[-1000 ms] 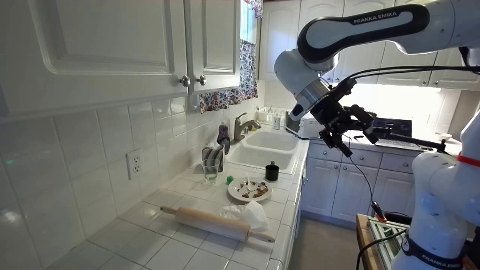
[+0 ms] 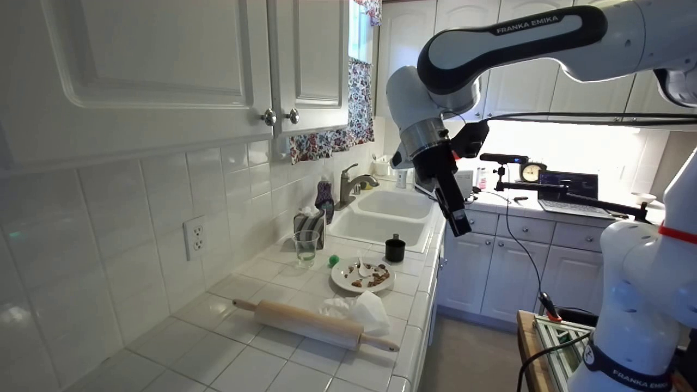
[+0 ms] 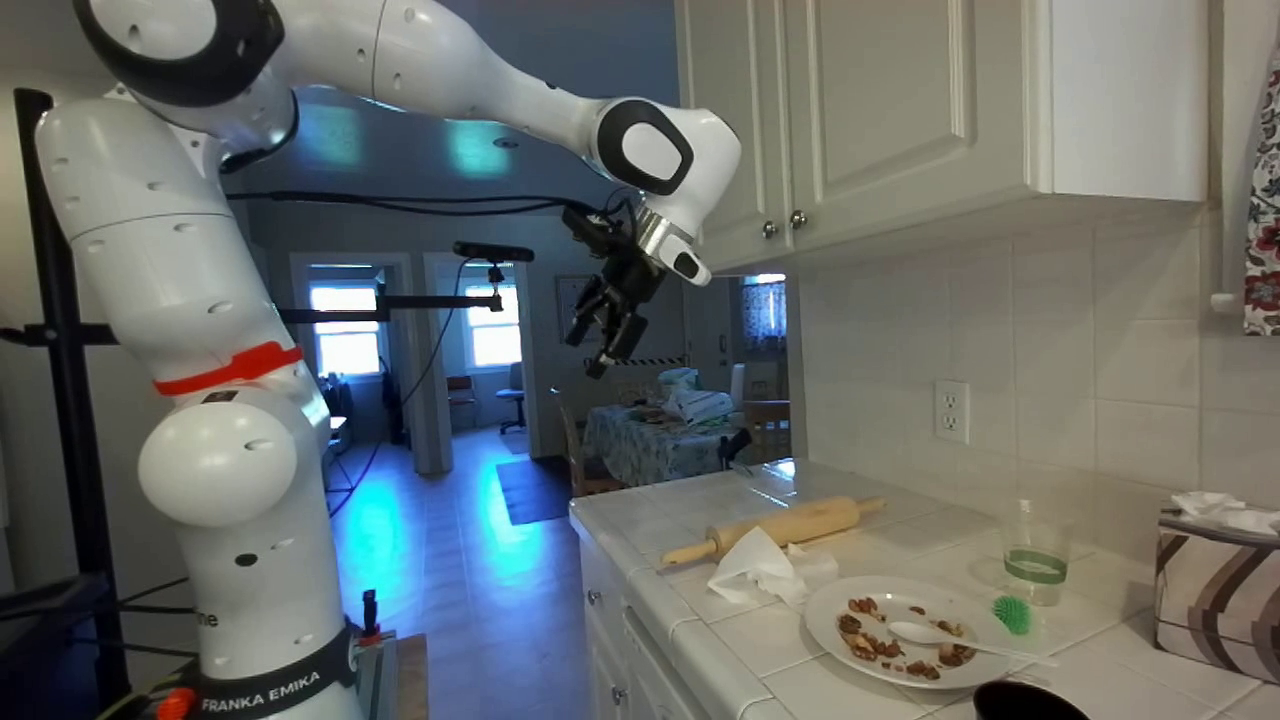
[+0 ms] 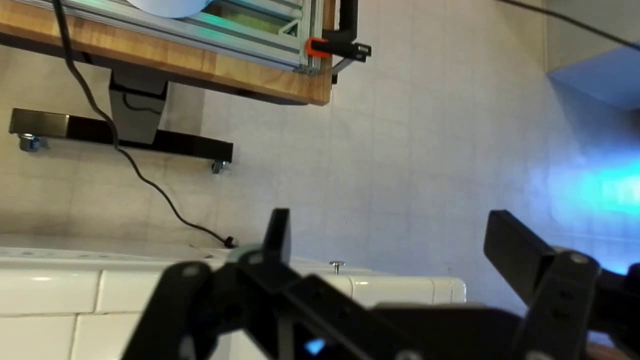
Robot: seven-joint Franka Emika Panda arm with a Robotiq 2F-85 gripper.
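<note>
My gripper is open and empty, its two dark fingers wide apart in the wrist view. In the first exterior view the gripper (image 2: 460,228) hangs in the air to the right of the counter edge, well above it. A white plate (image 3: 828,618) with brown crumbled pieces and a white spoon (image 3: 960,640) rests on the counter. Beside it are a crumpled napkin (image 3: 758,566) and a wooden rolling pin (image 2: 307,321). A spiky green ball (image 3: 1011,614), a clear cup (image 2: 305,248) and a black cup (image 2: 395,249) stand around the plate.
A striped tissue box (image 2: 309,230) and a purple bottle (image 2: 324,199) are by the sink (image 2: 385,222). Overhead, white cabinets (image 2: 163,78) jut out above the counter. The counter's near left part is clear. A wooden-edged cart (image 4: 240,75) carries the arm's base.
The gripper has swung left toward the counter edge in the first exterior view and turned, its fingers now seen edge-on. The objects on the counter have stayed put.
</note>
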